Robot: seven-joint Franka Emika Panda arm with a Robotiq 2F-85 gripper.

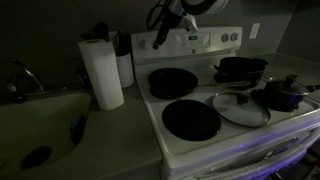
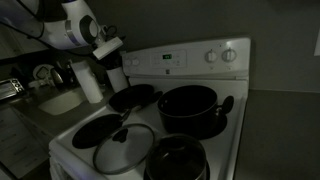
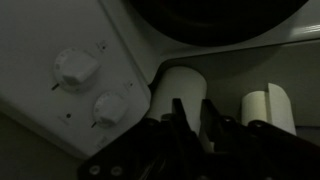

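My gripper (image 1: 154, 30) hangs high over the back left of the stove in exterior view 1. In the wrist view, its dark fingers (image 3: 180, 112) stand apart with a gap, and I see nothing held. Beyond them shows a white cylinder (image 3: 182, 88), apparently the utensil holder (image 1: 125, 70) that stands behind the paper towel roll (image 1: 103, 75). The roll (image 3: 268, 108) shows at the right of the wrist view. A black frying pan (image 1: 173, 82) rests on the back left burner.
A black pot (image 1: 240, 69) and a lidded pan (image 1: 286, 92) occupy the stove's right side. A glass lid (image 1: 241, 109) lies in front.
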